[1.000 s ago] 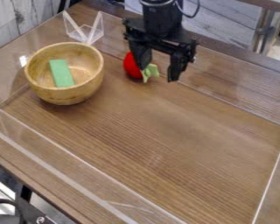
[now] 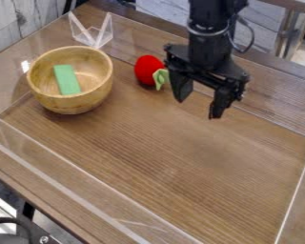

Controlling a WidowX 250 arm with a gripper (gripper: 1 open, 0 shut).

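Note:
My gripper (image 2: 198, 90), black, hangs at the upper middle of the camera view, low over the wooden table (image 2: 168, 172). Its fingers point down, apart from each other; whether anything is between them is unclear. Just left of it lie a red round object (image 2: 148, 68) and a small light green item (image 2: 160, 81), partly beside my gripper.
A yellow bowl (image 2: 98, 76) holding a green block (image 2: 66, 83) stands at the left. A clear, V-shaped item (image 2: 94, 30) lies at the back left. The front and right of the table are clear.
My gripper is further to the right and toward the front than it was a second ago. The red object and bowl look unmoved.

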